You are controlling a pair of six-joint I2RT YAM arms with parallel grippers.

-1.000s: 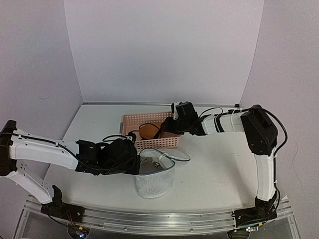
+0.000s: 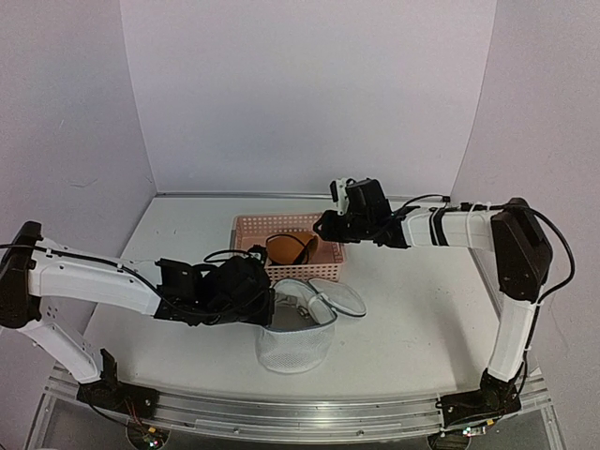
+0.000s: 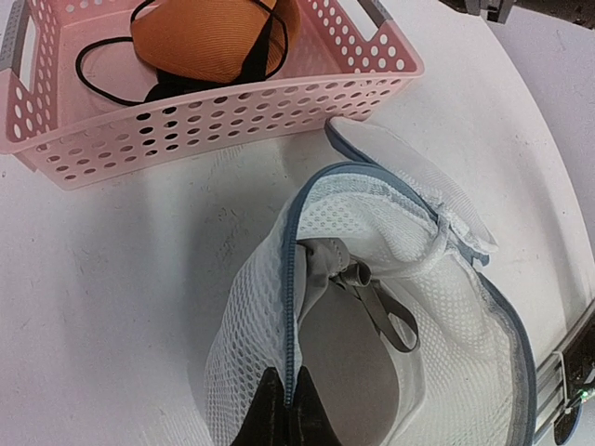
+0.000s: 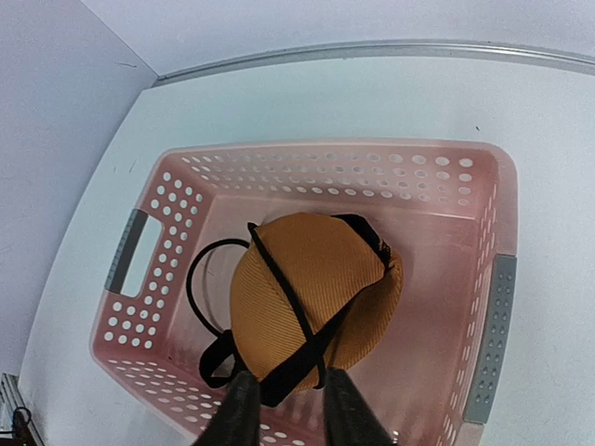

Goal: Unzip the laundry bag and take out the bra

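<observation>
The white mesh laundry bag [image 2: 295, 349] stands on the table with its round lid [image 2: 344, 297] folded open to the right. In the left wrist view, my left gripper is shut on the bag's blue-grey zippered rim [image 3: 290, 307]. Inside the bag lies grey fabric with a strap [image 3: 383, 316]. An orange-brown bra [image 4: 302, 269] with black straps rests in the pink basket. Above the basket's right side, my right gripper is open, its blurred fingertips apart; no held item shows between them.
The pink perforated basket [image 4: 437, 242] has grey handles and sits right behind the bag. Table space [image 2: 403, 319] is clear to the right. A wall stands at the back and at each side.
My right gripper has risen away from the bra and back over the basket's right side. The basket and the bag's rim and lid have shifted slightly right, along with my left gripper.
</observation>
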